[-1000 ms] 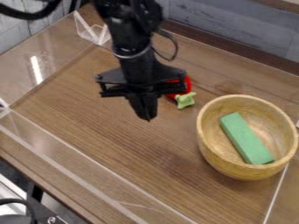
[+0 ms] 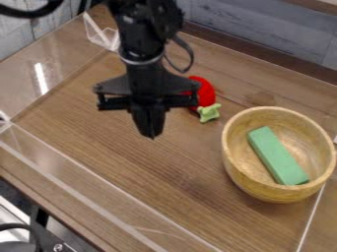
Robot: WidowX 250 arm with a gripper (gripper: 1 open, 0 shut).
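My black gripper (image 2: pixel 148 110) hangs over the middle of the wooden table, its fingers pointing down and shut, with nothing seen between them. Behind it, to the right, a red object (image 2: pixel 198 89) is partly hidden by the gripper, and a small pale green piece (image 2: pixel 208 112) lies just in front of the red one.
A yellow bowl (image 2: pixel 259 190) at the right holds a long green block (image 2: pixel 277 155). The table (image 2: pixel 118 197) is clear at the front and left. Pale edging runs along the table's left side.
Over the last second the gripper has shifted slightly and turned, hiding differing amounts of the red object and green piece. The bowl and block have stayed put.
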